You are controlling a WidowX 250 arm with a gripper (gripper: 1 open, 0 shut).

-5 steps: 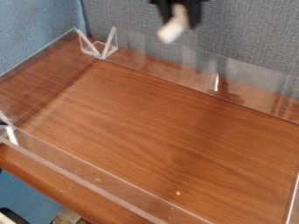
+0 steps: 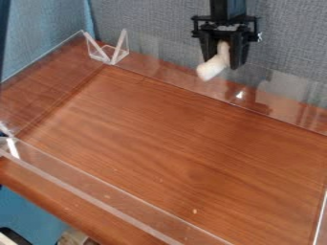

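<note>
My black gripper (image 2: 225,43) hangs at the top right of centre in the camera view, in front of the grey back wall. It is shut on a pale cylindrical object (image 2: 211,67), which tilts down and to the left below the fingers, above the back edge of the wooden surface.
A wooden tray floor (image 2: 166,144) with clear plastic walls fills most of the view and is bare apart from small specks. A clear plastic bracket (image 2: 109,50) stands at the back left corner. Dark items lie at the bottom left edge, outside the tray.
Compared with a second ago, my gripper has come down with the pale object in it. Over the last second it has shifted right and down.
</note>
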